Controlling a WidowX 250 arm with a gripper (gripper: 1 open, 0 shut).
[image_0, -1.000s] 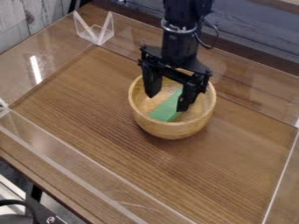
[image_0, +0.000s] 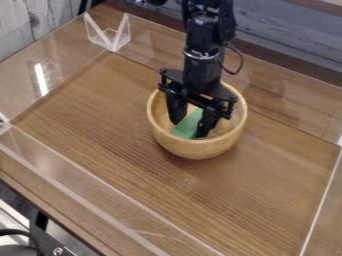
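A tan bowl (image_0: 197, 145) stands on the wooden table, right of centre. Inside it lies a green object (image_0: 185, 127), partly covered by the black gripper (image_0: 189, 116), which reaches down from above with its fingers inside the bowl. Whether the fingers are closed on the green object is hard to tell.
The wooden table (image_0: 94, 150) is clear to the left and front. A white wire-like frame (image_0: 110, 33) is at the back left, another at the left edge. A black cable shows at the bottom left corner.
The gripper has moved lower into the bowl, over the green object, and its fingers appear closer together.
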